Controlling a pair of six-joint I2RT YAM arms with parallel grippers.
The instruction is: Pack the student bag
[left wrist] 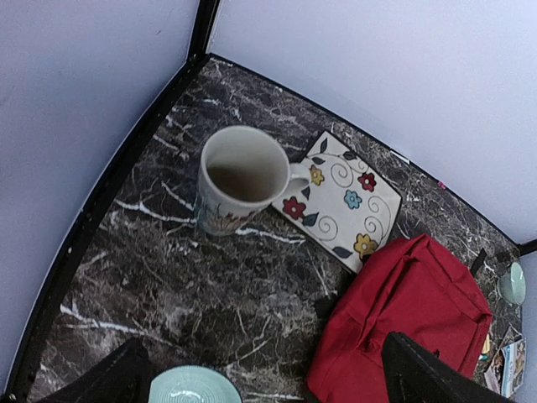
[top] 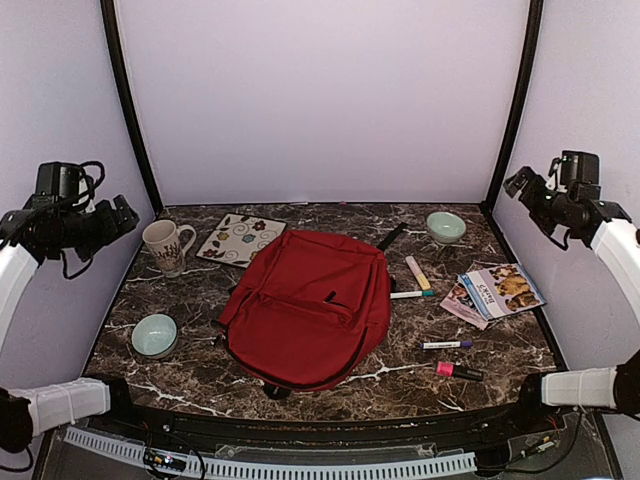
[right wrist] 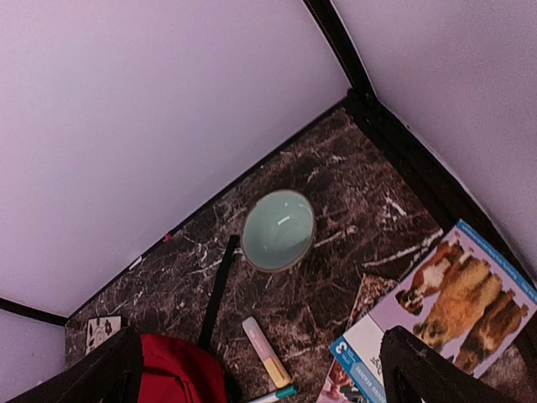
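Note:
A red backpack (top: pixel 308 307) lies flat in the middle of the marbled table; whether its zip is undone cannot be told. To its right are a book with puppies on its cover (top: pixel 502 291), a pink booklet (top: pixel 465 308) partly under it, a yellow-and-pink stick (top: pixel 417 272), a teal-capped marker (top: pixel 412 294), a purple-capped marker (top: pixel 447 345) and a black-and-pink marker (top: pixel 459 371). High at the left wall, my left gripper (top: pixel 108 212) is open and empty. My right gripper (top: pixel 527 182), likewise open and empty, hangs by the right wall. Both are well clear of everything on the table.
A patterned mug (left wrist: pixel 239 180) and a flowered board (left wrist: pixel 344 200) stand at the back left, the board touching or close to the bag. One pale bowl (top: pixel 154 336) sits front left, another bowl (right wrist: pixel 278 230) back right. Bare tabletop shows at the front.

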